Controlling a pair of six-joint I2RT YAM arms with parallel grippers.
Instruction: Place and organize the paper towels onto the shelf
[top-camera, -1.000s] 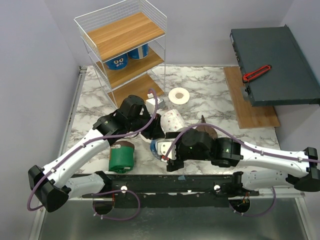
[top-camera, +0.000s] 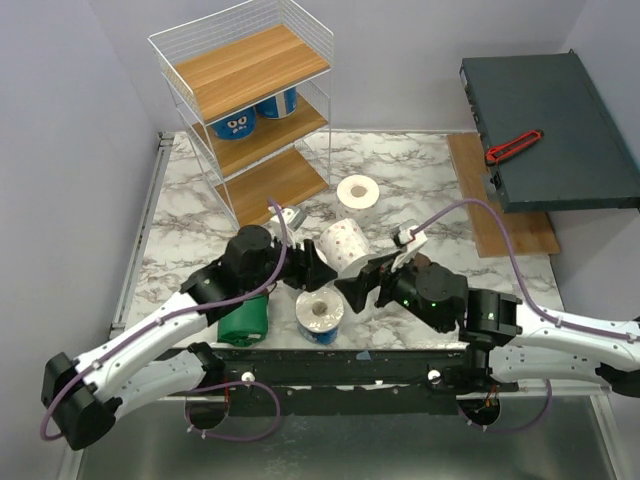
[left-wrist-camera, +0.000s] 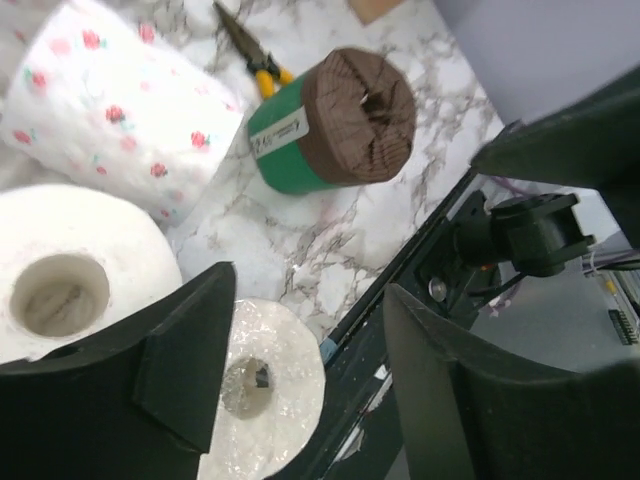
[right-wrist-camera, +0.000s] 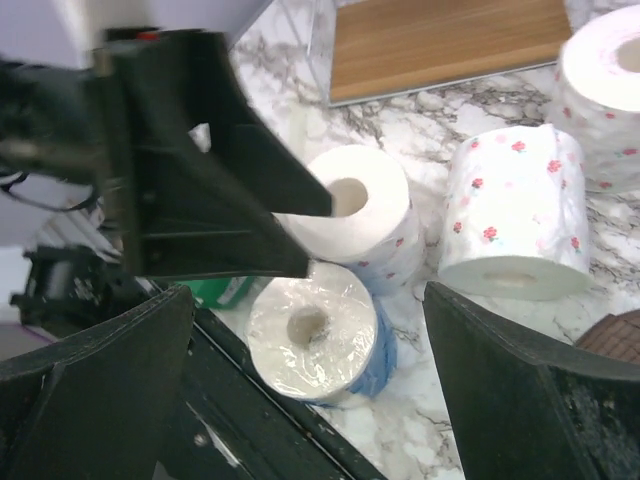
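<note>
My left gripper (top-camera: 308, 268) is part open above the paper rolls at the bench's middle. My right gripper (top-camera: 365, 290) is open beside it, nothing between its fingers. A blue-based white roll (top-camera: 320, 310) stands upright below them; a white roll (right-wrist-camera: 350, 230) stands behind it. A floral-wrapped roll (top-camera: 342, 242) lies on its side, another roll (top-camera: 358, 196) stands farther back. A green roll (top-camera: 243, 320) lies at left; a green and brown one (left-wrist-camera: 295, 140) is at right. The wire shelf (top-camera: 255, 179) holds two blue rolls (top-camera: 235, 124) on its middle board.
A dark case (top-camera: 545, 110) with a red cutter (top-camera: 513, 146) sits on a wooden board (top-camera: 505, 235) at back right. Pliers (left-wrist-camera: 255, 60) lie by the rolls. The shelf's top and bottom boards are empty.
The blue-based roll, tilted earlier, now stands upright. My left gripper has moved back and tilted; my right gripper has lifted and turned away from that roll.
</note>
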